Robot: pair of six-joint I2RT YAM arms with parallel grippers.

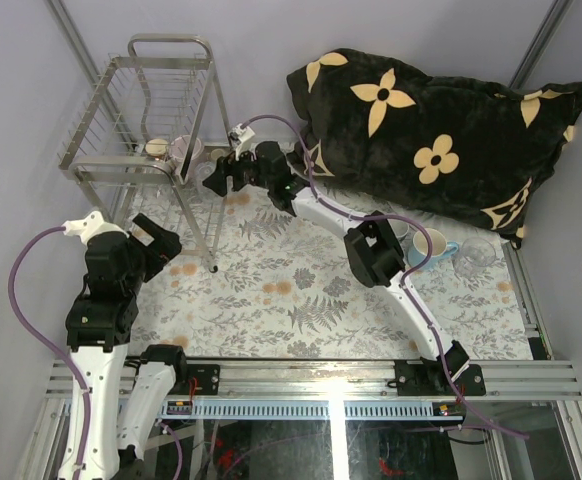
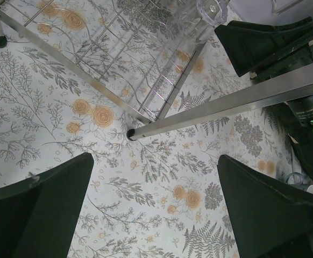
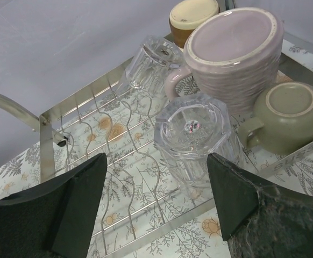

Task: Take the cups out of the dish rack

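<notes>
The metal dish rack stands at the back left, holding upturned cups on its lower tier. In the right wrist view I see a faceted glass, a pink mug, an olive cup, a second glass and a cream-and-brown cup. My right gripper hangs open at the rack's right side, just short of the faceted glass. My left gripper is open in front of the rack's left part, over bare cloth in its wrist view, holding nothing.
A blue mug and a glass stand at the right of the patterned table. A dark flowered cushion fills the back right. The centre and front of the table are clear.
</notes>
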